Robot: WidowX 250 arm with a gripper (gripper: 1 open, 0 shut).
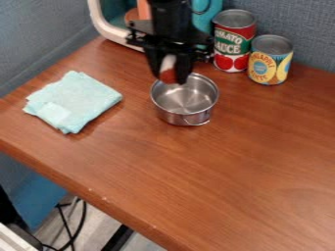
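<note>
My dark gripper is above the steel pot, shut on a small red and white object, partly hidden by the fingers, which hangs over the pot's back part. A folded pale blue cloth lies on the table to the left of the pot.
A tomato sauce can and a yellow can stand at the back right. A toy microwave is behind the arm. The front and right of the wooden table are otherwise clear.
</note>
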